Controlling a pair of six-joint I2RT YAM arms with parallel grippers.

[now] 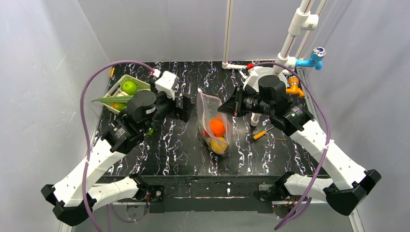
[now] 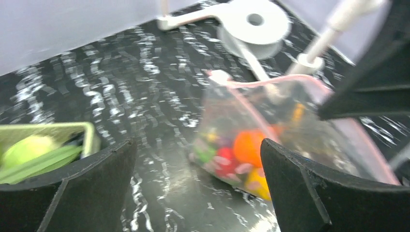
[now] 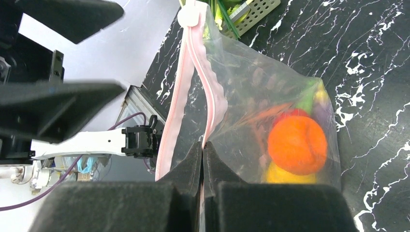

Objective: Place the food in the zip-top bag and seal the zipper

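Observation:
The clear zip bag [image 1: 212,137] stands at mid-table, holding orange [image 3: 297,145], red and yellow food. My right gripper is shut on the bag's pink zipper edge [image 3: 212,96] at its rim. My left gripper [image 1: 183,108] stands open to the left of the bag, nothing between its fingers. The green basket [image 1: 115,87] at the left holds limes, leafy stalks and other produce.
White pipes with blue and orange taps [image 1: 294,86] and a white spool [image 2: 251,21] stand at the back right. A screwdriver [image 1: 259,135] lies right of the bag. The table front-left of the bag is fairly clear.

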